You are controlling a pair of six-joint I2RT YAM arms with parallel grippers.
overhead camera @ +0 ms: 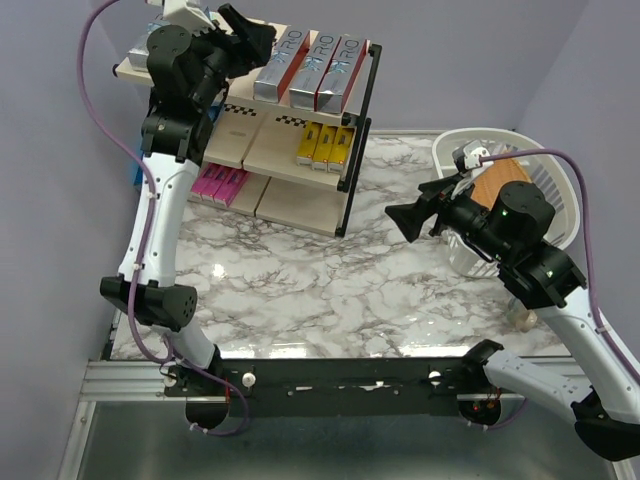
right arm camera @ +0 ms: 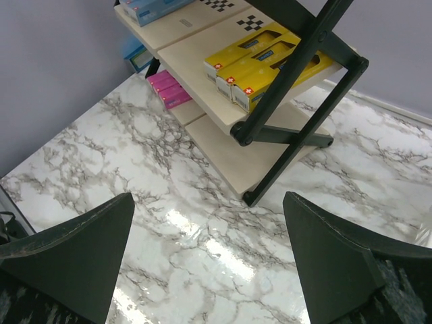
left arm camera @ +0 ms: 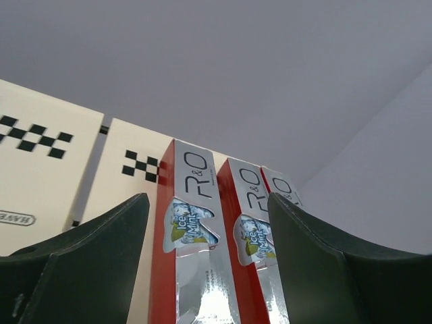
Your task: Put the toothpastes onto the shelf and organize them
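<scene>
Three silver-and-red toothpaste boxes stand side by side on the right of the top shelf: a left one (overhead camera: 282, 64), a middle one (overhead camera: 315, 70) and a right one (overhead camera: 342, 74). Just left of them in the top view is my left gripper (overhead camera: 262, 38). In its wrist view the left gripper has its fingers apart, with the boxes beyond them and none visibly held. My right gripper (overhead camera: 415, 215) hangs open over the table, nothing between its fingers. Yellow boxes (overhead camera: 323, 146) sit on the middle shelf, pink boxes (overhead camera: 219, 185) on the bottom one.
A white basket (overhead camera: 563, 175) holding something brown stands right of the shelf, behind my right arm. Blue boxes (right arm camera: 150, 8) lie on the shelf's left side. The marble table (overhead camera: 290, 280) in front is clear. Black shelf posts (overhead camera: 358, 150) stand at the right edge.
</scene>
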